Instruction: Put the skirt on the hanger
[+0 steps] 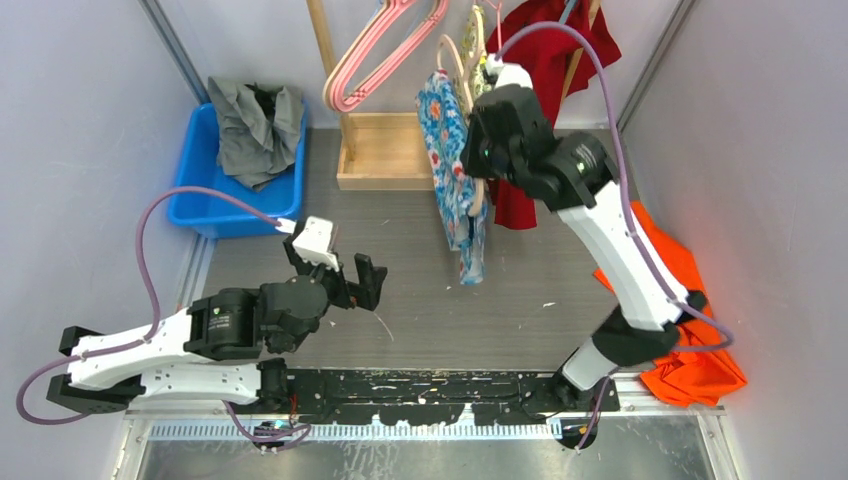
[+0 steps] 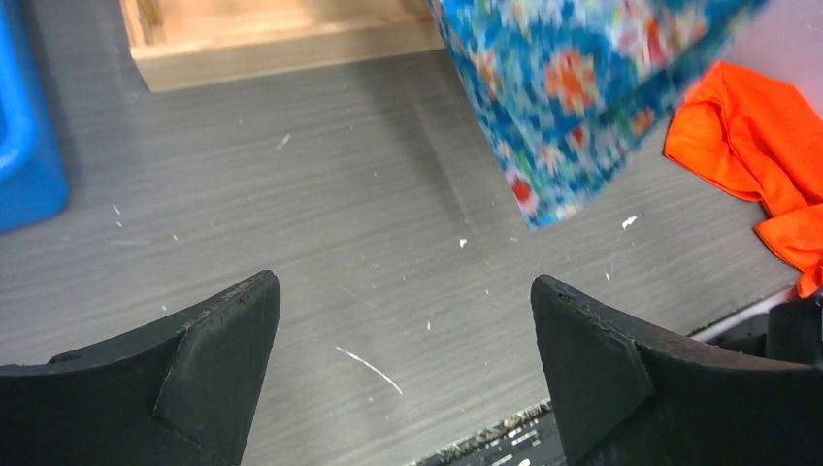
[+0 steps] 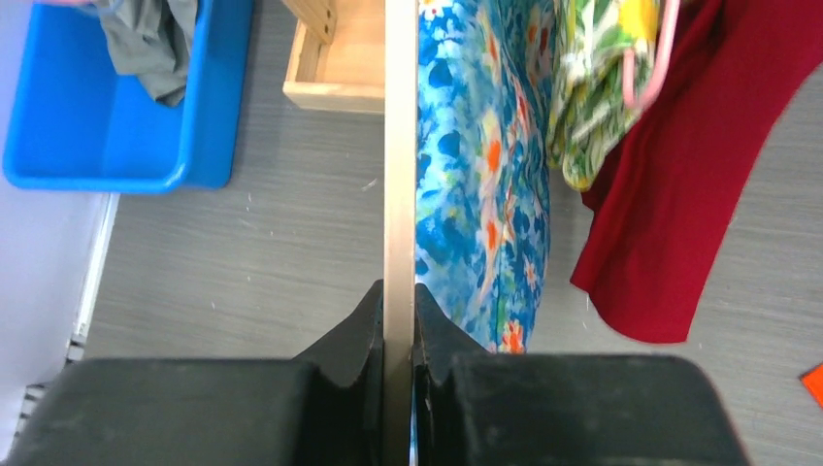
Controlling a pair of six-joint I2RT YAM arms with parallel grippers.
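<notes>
A blue floral skirt (image 1: 447, 150) hangs from a pale beige hanger (image 1: 475, 190) in front of the rack. My right gripper is shut on that hanger, whose bar stands upright between the fingers in the right wrist view, with the skirt (image 3: 480, 175) just behind it. How the cloth is fixed to the hanger does not show. In the top view my right arm covers part of both. My left gripper stands open over the floor with nothing between its fingers; the skirt's lower corner (image 2: 553, 184) dangles beyond it.
Pink hangers (image 1: 385, 55) hang at the rack's left, a yellow-green floral cloth (image 3: 602, 87) and a red garment (image 3: 689, 194) at its right. A blue bin (image 1: 235, 222) with grey cloth (image 1: 258, 140) is at left. Orange cloth (image 1: 700, 375) lies at right.
</notes>
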